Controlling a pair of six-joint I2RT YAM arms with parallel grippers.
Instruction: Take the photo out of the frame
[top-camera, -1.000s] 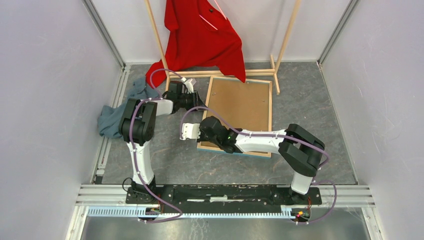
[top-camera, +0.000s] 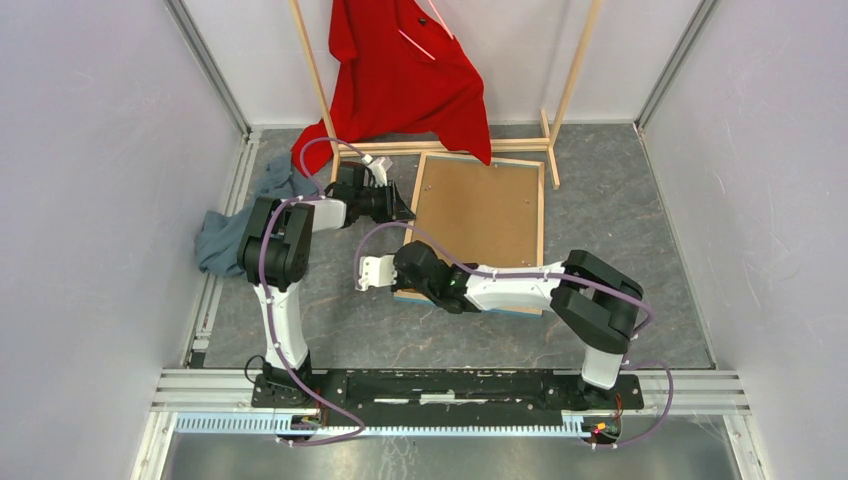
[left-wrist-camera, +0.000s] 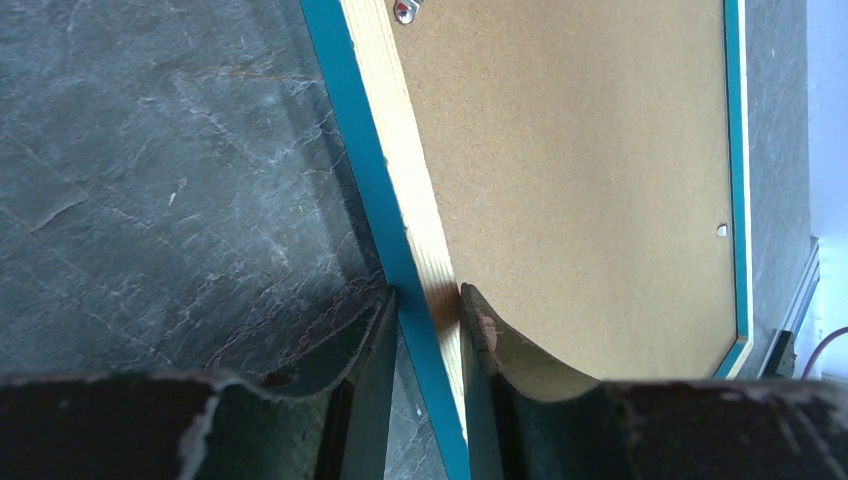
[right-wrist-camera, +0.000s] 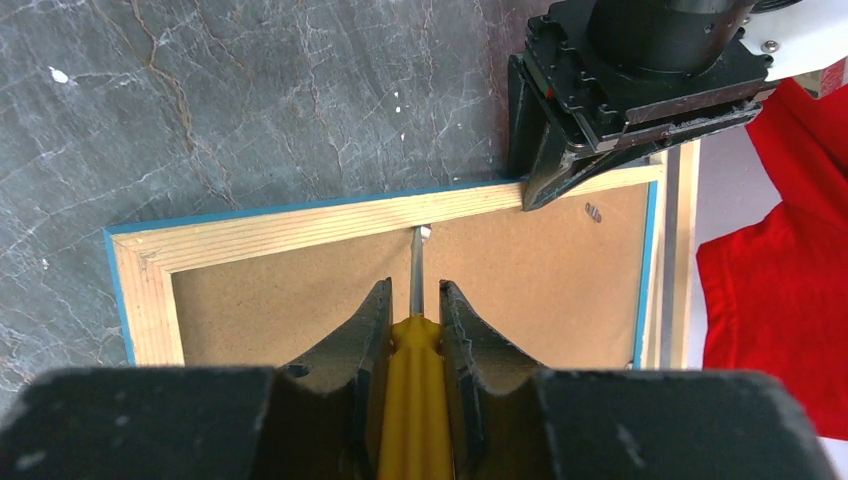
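Observation:
A wooden photo frame with blue outer edge and brown backing board lies face down on the floor. My left gripper has its fingers either side of the frame's left rail, close against it. My right gripper is shut on a yellow-handled screwdriver, its thin shaft reaching a small metal tab at the inner edge of that rail. Small metal fasteners show on the board.
A wooden rack with a red garment stands at the back. A blue cloth lies at the left. Bare floor surrounds the frame's right and front.
My right arm and gripper have shifted slightly toward the front and left in the top view. The left arm looks unchanged.

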